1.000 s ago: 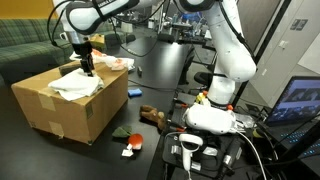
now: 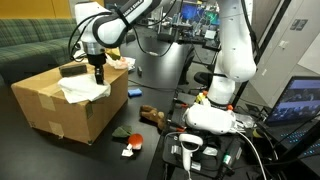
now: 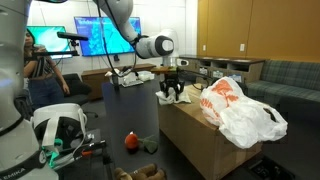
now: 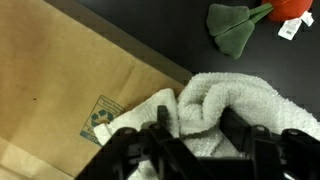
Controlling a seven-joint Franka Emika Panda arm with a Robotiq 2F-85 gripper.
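Note:
A white cloth (image 2: pixel 82 88) lies rumpled on top of a cardboard box (image 2: pixel 65 118), draping over its side edge. My gripper (image 2: pixel 99 77) is down at the cloth, on its right part. In the wrist view, the dark fingers (image 4: pixel 152 140) stand apart over the white cloth (image 4: pixel 250 92), and a raised fold of it runs between them. The fingertips press close to the fabric; how firmly they touch it is hard to tell. From exterior view 2, the cloth (image 3: pixel 175 96) shows at the box's far end.
A red round object (image 2: pixel 136 141) and a green item (image 2: pixel 121 131) lie on the dark table beside the box. A brown object (image 2: pixel 152 114) and a small blue item (image 2: pixel 135 92) are farther right. White plastic bags (image 3: pixel 250 118) cover the box's other end.
My gripper has come down and towards the right onto the cloth. The cloth has shifted slightly right, hanging further over the box edge.

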